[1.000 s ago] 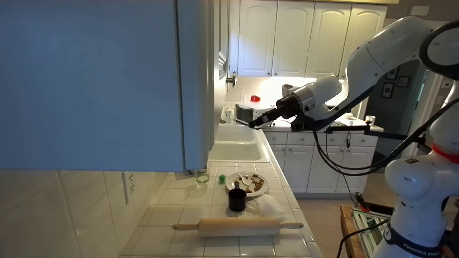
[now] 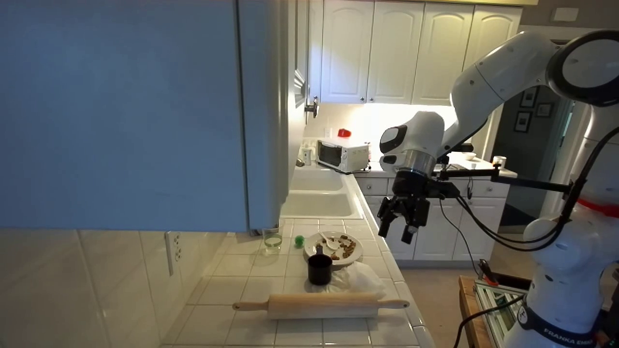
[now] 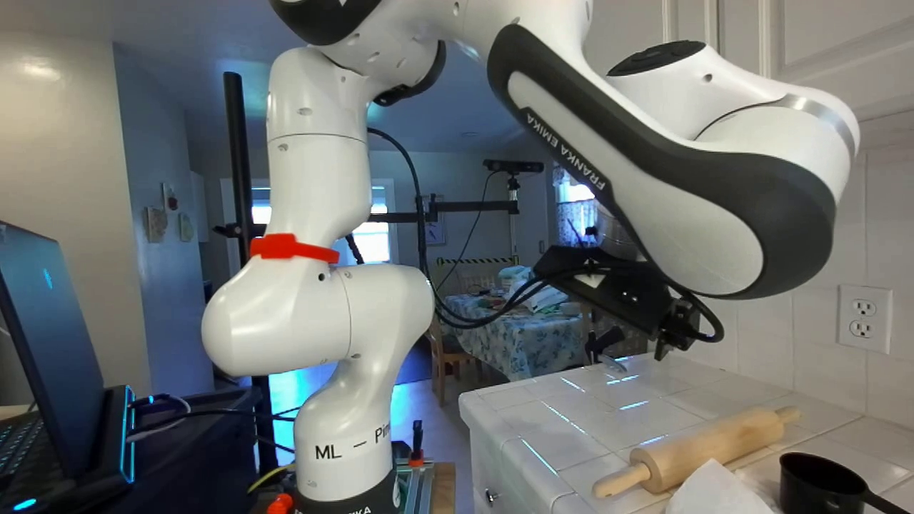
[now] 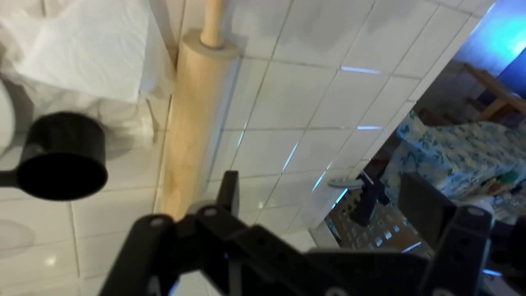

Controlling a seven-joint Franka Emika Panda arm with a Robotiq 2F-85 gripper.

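My gripper hangs in the air beyond the counter's edge, pointing down, its fingers open and empty. In the wrist view its two dark fingers stand wide apart. On the tiled counter lies a wooden rolling pin, seen lengthwise in the wrist view. Behind it a black cup with a handle stands beside a crumpled white bag or paper. A white plate farther back carries brown food bits and a white spoon. A clear glass and a small green object are left of the plate.
A double sink lies past the plate, with a white toaster oven in the far corner. The large cabinet overhangs the counter at left. Bare tiles lie on the near side of the rolling pin.
My gripper has swung from pointing left toward the sink to pointing down, lower and farther right. The forearm has shifted slightly left. The objects on the counter stay where they were.
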